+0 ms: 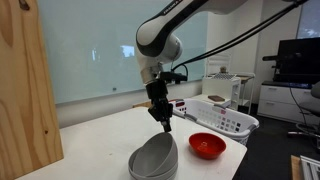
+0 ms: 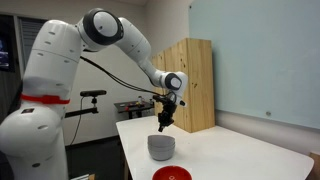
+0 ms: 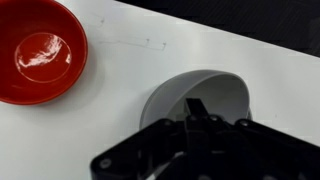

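A grey bowl [image 1: 155, 157] stands near the front of the white table, its upper part tilted as if one grey bowl leans inside another. Just above its rim hangs my gripper [image 1: 166, 125], pointing down and shut, with nothing visible between its fingers. In the wrist view the fingertips [image 3: 194, 106] overlap the opening of the grey bowl [image 3: 232, 92]. A red bowl [image 1: 207, 146] rests upright and empty to the right of the grey one. Seen from the second exterior view, the gripper [image 2: 165, 125] is over the grey bowl [image 2: 160, 147], apart from it.
Behind the red bowl is a white laundry basket [image 1: 225, 121]. A wooden cabinet [image 1: 30, 85] rises at the left, and a whiteboard stands behind the table. Much of the white tabletop [image 2: 240, 155] is bare.
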